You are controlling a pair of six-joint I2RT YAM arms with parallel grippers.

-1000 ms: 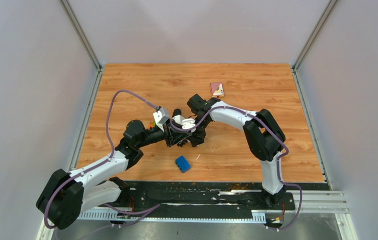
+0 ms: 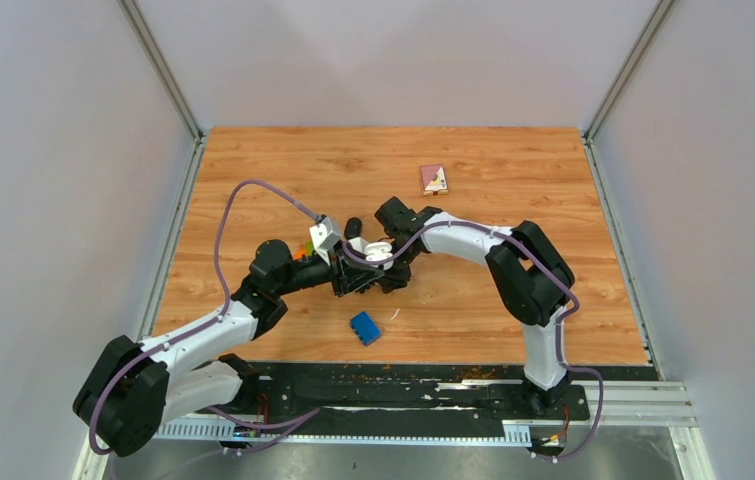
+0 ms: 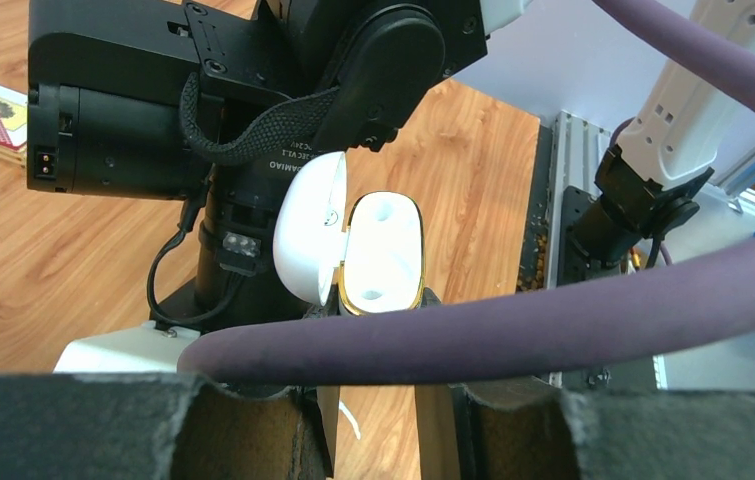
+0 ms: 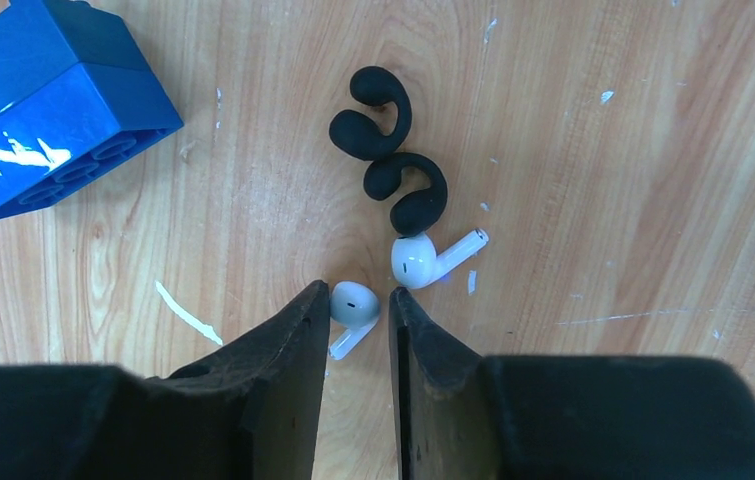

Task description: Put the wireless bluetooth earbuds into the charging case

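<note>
The open white charging case (image 3: 382, 255) stands upright in my left gripper (image 2: 355, 275), which is shut on it. A purple hose crosses below it in the left wrist view, partly hiding the fingertips. In the right wrist view my right gripper is part open around one white earbud (image 4: 354, 303), very close to the left finger, with a narrow space at the other. The second earbud (image 4: 415, 262) lies just beyond the right finger, its stem pointing right.
A blue brick (image 4: 90, 131) is at upper left of the right wrist view, with two black curved pieces (image 4: 405, 195) beside the earbuds. A patterned box (image 2: 433, 179) lies at the back. Both arms crowd the table's middle; the sides are clear.
My right arm has shifted slightly downward in the top view, toward the table's front. The left arm is nearly still.
</note>
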